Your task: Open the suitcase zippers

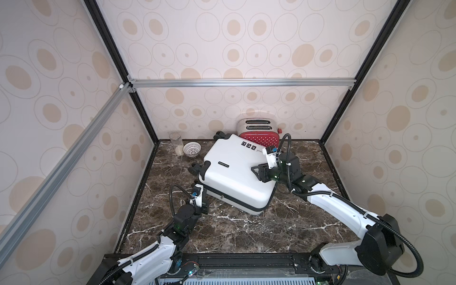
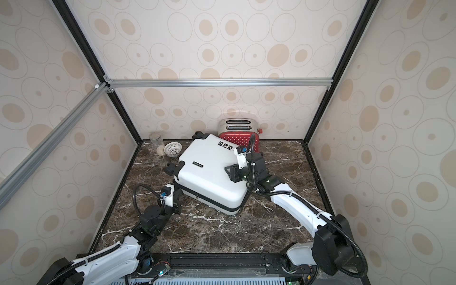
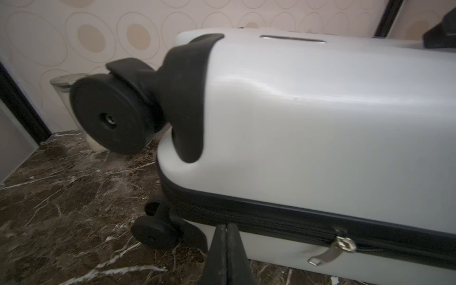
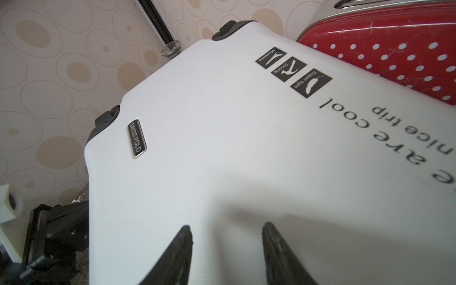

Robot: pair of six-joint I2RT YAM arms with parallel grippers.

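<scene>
A white hard-shell suitcase (image 1: 237, 171) lies flat on the counter, its zipper band (image 3: 285, 223) running along the side nearest me. In the left wrist view a metal zipper pull (image 3: 327, 254) hangs from that band. My left gripper is shut by the suitcase's front left side, left of the pull, with nothing showing between its fingertips. Over the suitcase's top, toward its right side, my right gripper holds its fingers (image 4: 182, 249) apart, with only the white shell visible between them. Whether those fingers touch the shell is unclear.
Behind the suitcase stands a red toaster (image 1: 258, 135) with white dots. A white basket (image 1: 192, 149) and a clear glass jar (image 1: 176, 142) stand at the back left. Black wheels (image 3: 114, 114) stick out at the suitcase's left end. The front counter (image 1: 266, 237) is bare.
</scene>
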